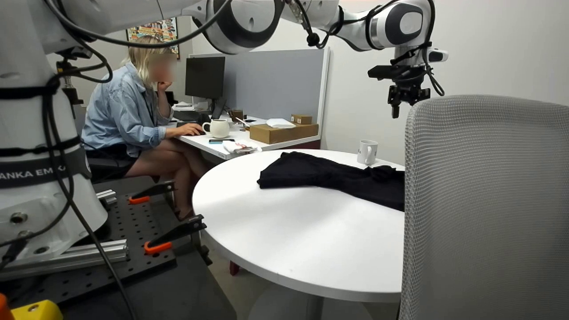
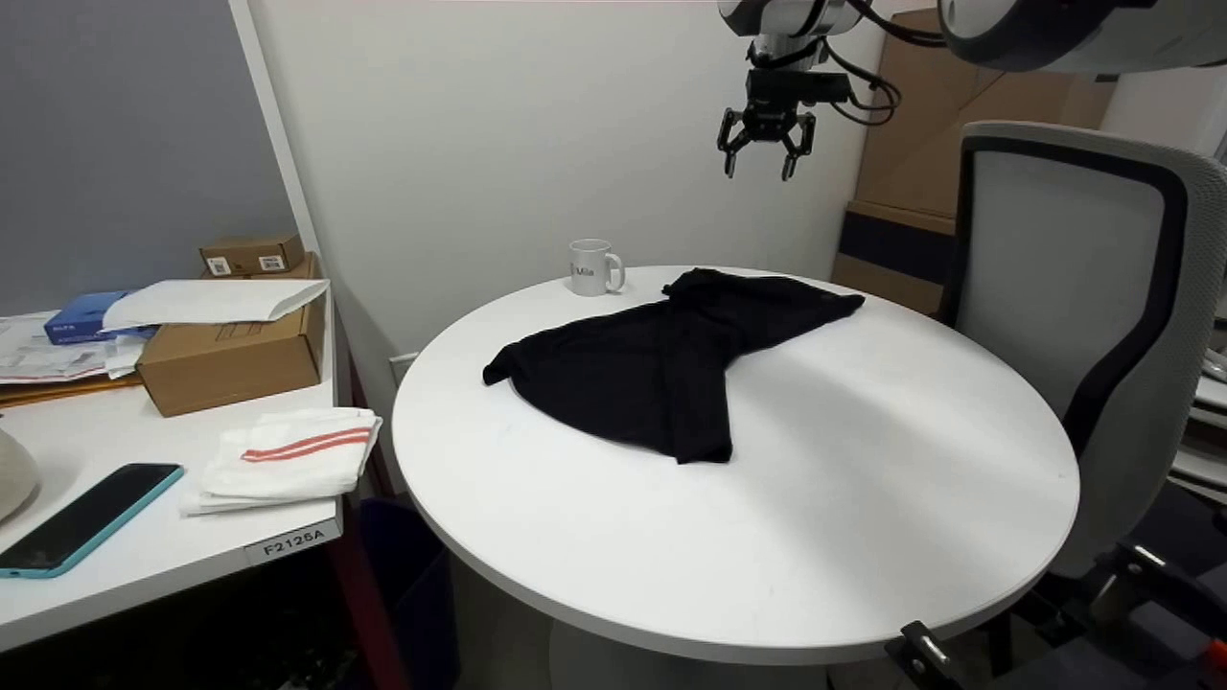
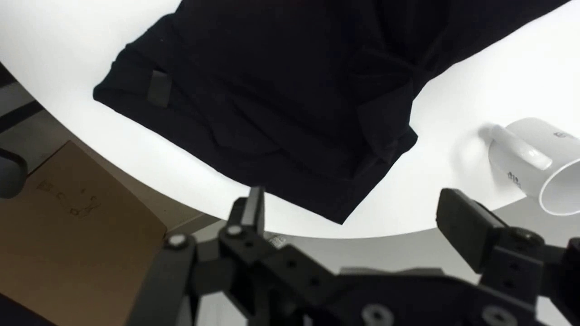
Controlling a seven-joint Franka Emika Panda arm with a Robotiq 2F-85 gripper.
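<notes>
A black garment lies spread with folds across the far part of the round white table. In the wrist view the cloth fills the upper middle, and a small grey tag shows on it. High above the table's far side hangs my gripper, its fingers wide apart with nothing between them. Its fingers are well clear of the cloth. The chair back hides part of the garment in exterior view 1.
A white mug stands behind the garment near the table's far edge. A grey mesh chair is close to the table. Someone sits at the desk. The table's near half is bare.
</notes>
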